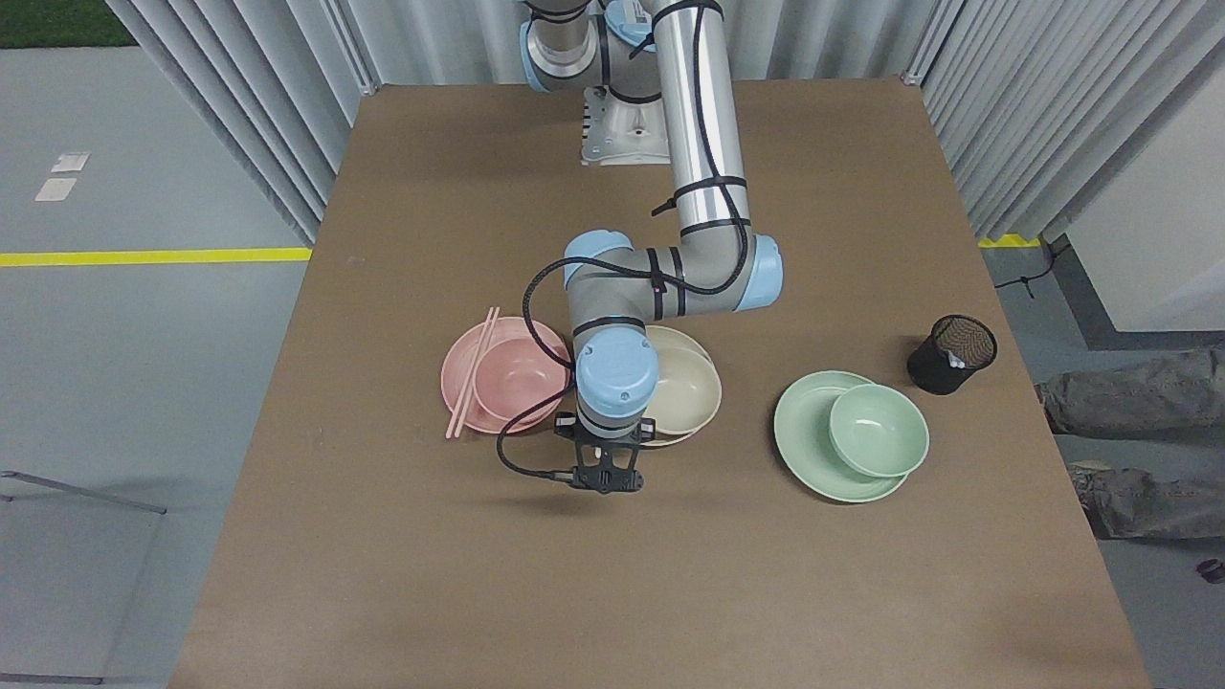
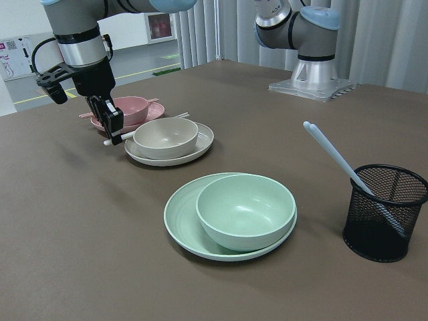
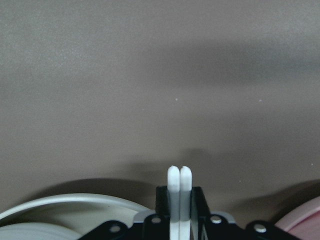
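My gripper (image 2: pixel 115 134) is low beside the cream bowl (image 2: pixel 165 143) on its cream plate (image 2: pixel 202 147), with two white chopsticks (image 3: pixel 179 200) between its fingers, their tips side by side in the wrist view. It appears shut on them. The pink bowl (image 1: pixel 516 379) on a pink plate (image 1: pixel 460 366) has pink chopsticks (image 1: pixel 465 387) laid across its left side. At the right, a green bowl (image 1: pixel 879 432) sits on a green plate (image 1: pixel 812 458). The front camera hides much of the cream set and the fingers behind the arm.
A black mesh cup (image 2: pixel 381 234) with a pale stick (image 2: pixel 338 156) in it stands right of the green set. The front part of the brown table (image 1: pixel 655 586) is clear. The arm's base (image 1: pixel 623 132) is at the back edge.
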